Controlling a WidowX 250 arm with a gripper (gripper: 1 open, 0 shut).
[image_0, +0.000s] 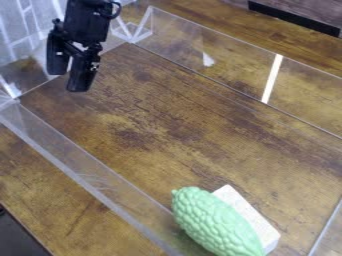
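A black gripper (70, 66) hangs at the upper left over the wooden floor of a clear-walled enclosure, open, with nothing visible between its fingers. A pale green bumpy vegetable toy, like a bitter melon (214, 222), lies at the lower right, far from the gripper, against a white block (257, 208).
Clear plastic walls (75, 158) border the wooden work surface (174, 120), whose middle is bare. Crumpled translucent material (30, 35) stands at the upper left behind the gripper. A dark slatted object (301, 12) sits at the top right.
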